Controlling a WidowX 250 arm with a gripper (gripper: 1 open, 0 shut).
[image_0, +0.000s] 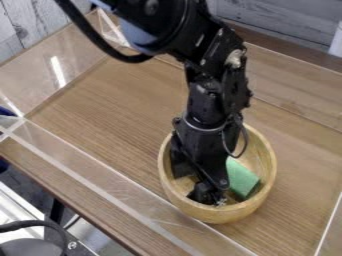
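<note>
My black gripper (201, 170) reaches down from the top into a light wooden bowl (254, 200) at the lower middle right of the camera view, its fingers spread inside the bowl. A green object (243, 177) lies in the bowl to the right of the fingers, partly hidden behind the gripper. I cannot see anything held between the fingers.
The bowl stands on a wooden table (120, 100) with clear acrylic panels along its left and front. The left and back of the table are clear. A wall runs along the back, and dark equipment sits beyond the near left edge.
</note>
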